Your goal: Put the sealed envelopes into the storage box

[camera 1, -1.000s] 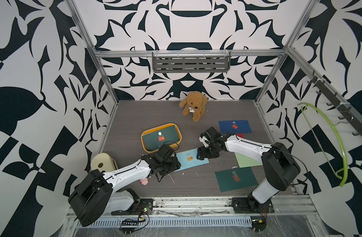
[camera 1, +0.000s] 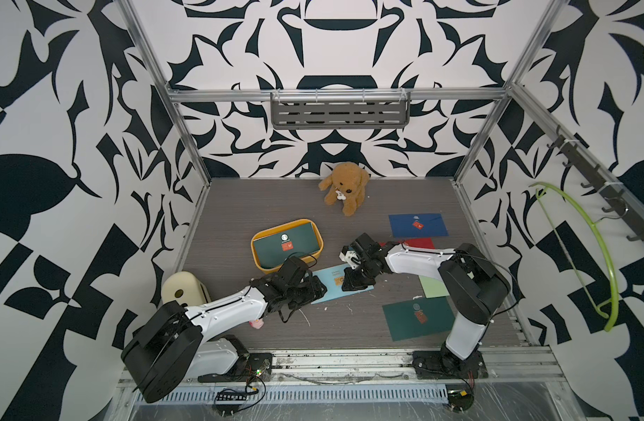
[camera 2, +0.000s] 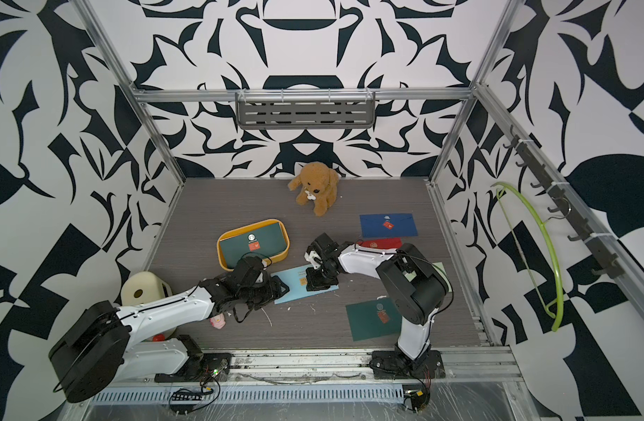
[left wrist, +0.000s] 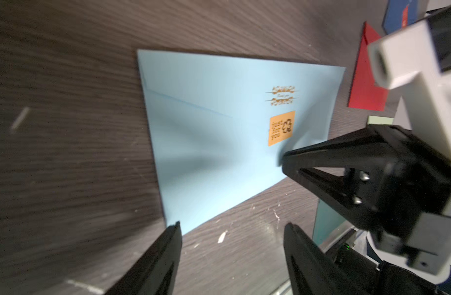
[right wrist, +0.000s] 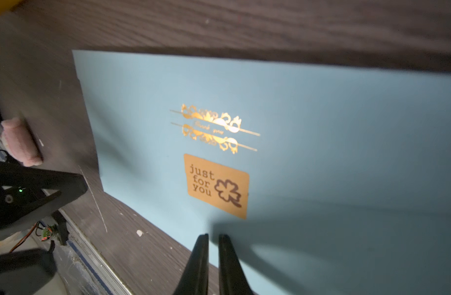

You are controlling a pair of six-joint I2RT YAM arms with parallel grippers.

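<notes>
A light blue envelope (left wrist: 215,142) with an orange "just for you" sticker lies flat on the table between the two grippers. My left gripper stands open beside its near left part, nothing between the fingers. Over the envelope, near its front edge by the sticker, my right gripper is shut with nothing visible in it. Its fingertips cast a shadow on the paper; I cannot tell whether they touch. The orange storage box (camera 1: 257,256) holds a dark green envelope (camera 1: 279,247). On the right lie blue (camera 1: 406,225), red (camera 2: 379,243) and dark green (camera 1: 406,322) envelopes.
A light green envelope (camera 1: 434,287) is partly hidden under the right arm. A brown plush dog (camera 1: 347,186) sits at the back. At the left front stand a cream round object (camera 1: 183,287) and a small pink one (right wrist: 21,140). The back left of the table is clear.
My right gripper has moved left over the light blue envelope, uncovering more of the red one. The left arm shifted a little to the right. The envelopes have stayed put.
</notes>
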